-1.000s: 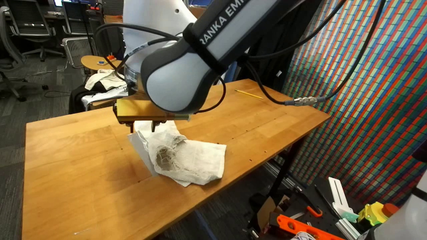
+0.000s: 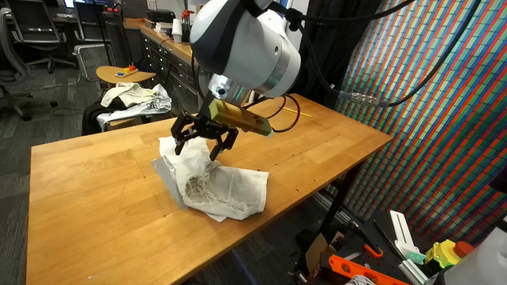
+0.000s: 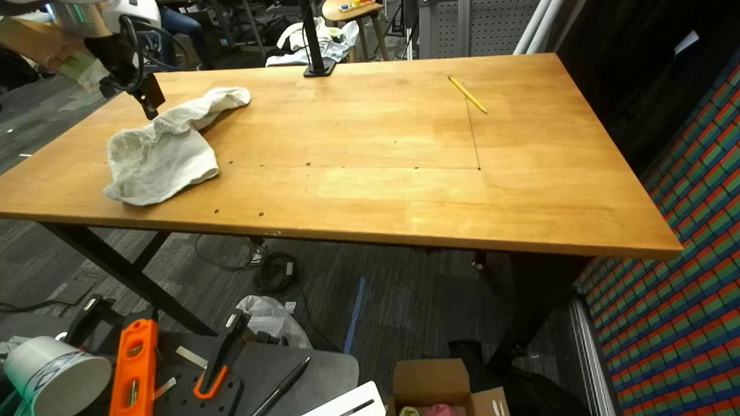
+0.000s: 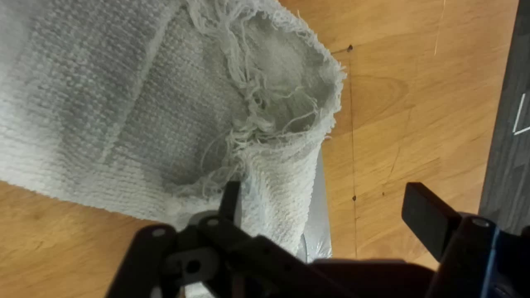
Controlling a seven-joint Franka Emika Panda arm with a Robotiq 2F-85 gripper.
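A crumpled white cloth (image 2: 237, 187) with a frayed, folded-over part lies near the table's front edge in exterior view 1. Under it a flat grey sheet (image 2: 169, 180) sticks out along one side. My gripper (image 2: 193, 154) hangs over the far part of the cloth, fingers wide apart and empty. From the wrist view, one finger of the gripper appears over the cloth (image 4: 134, 99), the other over bare wood. Exterior view 2 has the gripper (image 3: 150, 114) close above the cloth (image 3: 163, 163); whether it touches cannot be told.
The wooden table (image 3: 361, 194) is mostly bare. A yellow pencil (image 3: 467, 94) lies toward its far side, and a black post (image 3: 319, 66) stands at the back edge. Below the front edge is a side surface with an orange level (image 2: 366, 268) and other tools.
The arm has swung and tilted, and the gripper now points down at a slant, further right in exterior view 1. The cloth and grey sheet look about the same.
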